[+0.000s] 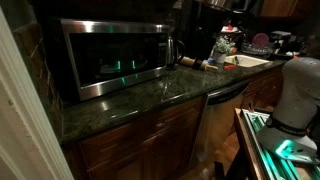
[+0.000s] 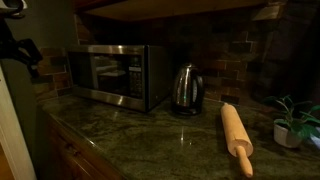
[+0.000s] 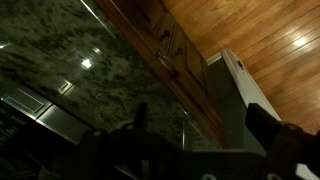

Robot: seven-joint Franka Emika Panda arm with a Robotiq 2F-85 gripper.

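Note:
In the wrist view my gripper is open, its two dark fingers wide apart with nothing between them. Below it lie the counter edge, wooden cabinet fronts [image 3: 165, 45] and the floor. A silver microwave [image 2: 115, 72] stands on the dark green stone counter [image 2: 130, 125], its door shut. To its right is a steel and black kettle [image 2: 186, 90], upright. A wooden rolling pin [image 2: 236, 132] lies on the counter further right. Part of the dark arm [image 2: 15, 50] enters exterior view 2 from the left, apart from all these things.
A potted plant [image 2: 293, 126] is at the right end of exterior view 2. Beyond the rolling pin, exterior view 1 shows a sink [image 1: 246, 61] and dishes [image 1: 262, 42]. The counter in front of the microwave is clear. The robot's white base [image 1: 292, 110] is at the right.

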